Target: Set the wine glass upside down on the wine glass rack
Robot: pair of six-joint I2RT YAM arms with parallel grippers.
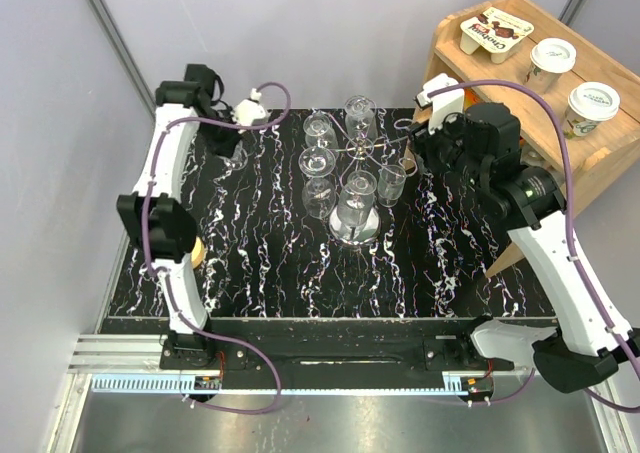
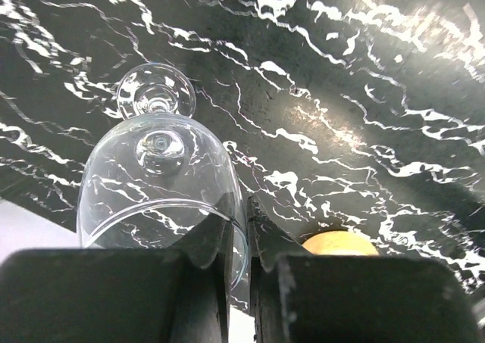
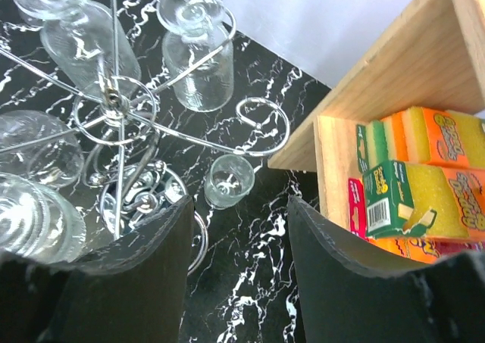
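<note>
My left gripper is shut on the rim of a wine glass (image 2: 155,173), whose foot points away from the fingertips above the marble counter; in the top view that arm is at the back left. The metal wine glass rack (image 1: 352,228) stands in the middle with several upside-down glasses (image 1: 357,198) on it. My right gripper is part open, nothing between its fingers, over the rack's right side near an empty curled holder (image 3: 261,150), with a small glass (image 3: 227,180) below.
A wooden shelf (image 1: 540,73) at the right holds cups on top and orange and green packages (image 3: 424,199) inside. A yellow round object (image 2: 339,242) lies on the left of the counter. The counter is clear between the left arm and the rack.
</note>
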